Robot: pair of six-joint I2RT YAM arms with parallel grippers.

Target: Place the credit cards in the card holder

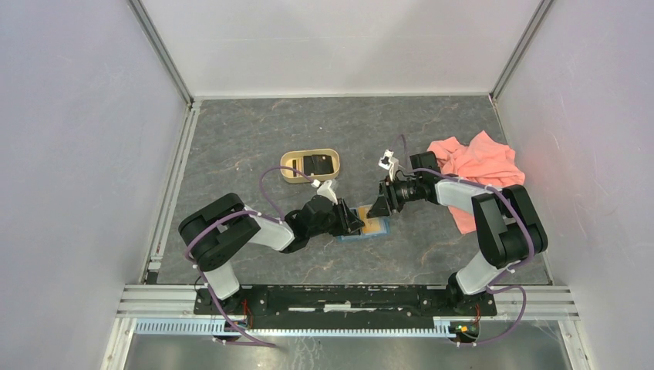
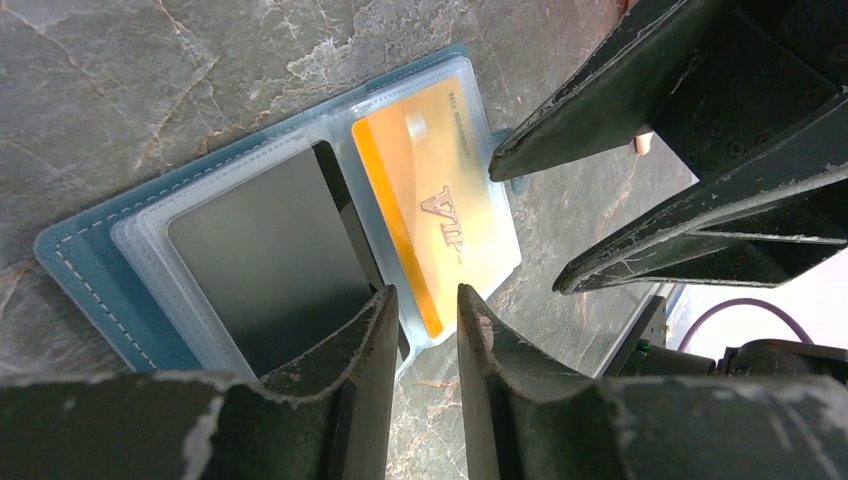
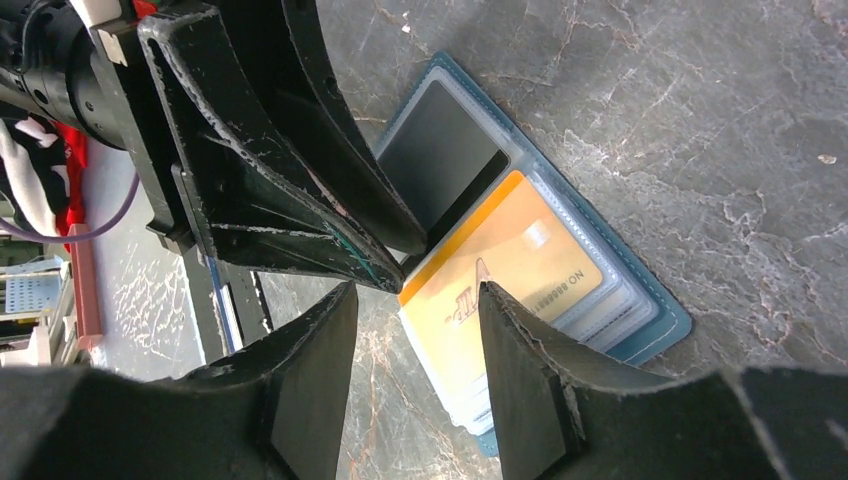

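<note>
The blue card holder [image 2: 90, 265] lies open on the marble surface, with a dark card [image 2: 255, 255] in one half and an orange card [image 2: 445, 195] in the other, both in clear sleeves. My left gripper [image 1: 351, 225] is low over the holder. In the left wrist view its fingertips [image 2: 380, 310] [image 2: 470, 310] are slightly apart at the inner edge of the orange card, nothing visible held. My right gripper [image 1: 379, 208] is over the orange side, its fingertips [image 3: 340, 300] [image 3: 492, 300] apart in the right wrist view, with nothing between them.
A tan tray [image 1: 332, 173] with dark and tan cards sits behind the holder. A pink cloth [image 1: 478, 158] lies at the right. Bare surface surrounds the holder; walls bound the workspace on the sides and back.
</note>
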